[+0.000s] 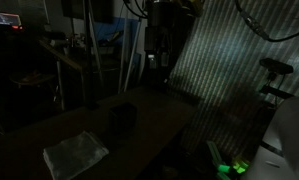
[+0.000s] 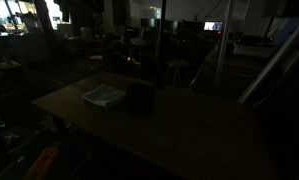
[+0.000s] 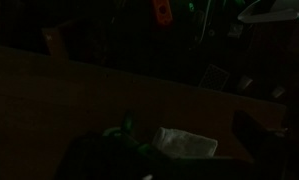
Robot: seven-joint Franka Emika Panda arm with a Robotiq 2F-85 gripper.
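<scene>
The room is very dark. A pale folded cloth (image 1: 75, 155) lies flat on the table, and in exterior view 2 the same cloth (image 2: 104, 96) sits near the table's far left side. Beside it stands a dark box-like object (image 1: 122, 117), whose inside is too dark to make out. In the wrist view my gripper is open, its dark fingers wide apart, with the pale cloth (image 3: 185, 143) showing below between them. From exterior view 1 the gripper (image 1: 154, 60) appears as a dark shape hanging well above the table; its fingers are hard to tell.
The brown table (image 2: 199, 130) has bare surface to the right of the box. A corrugated wall (image 1: 224, 70) rises behind it on the right in exterior view 1. An orange object (image 3: 163, 11) shows beyond the table edge in the wrist view.
</scene>
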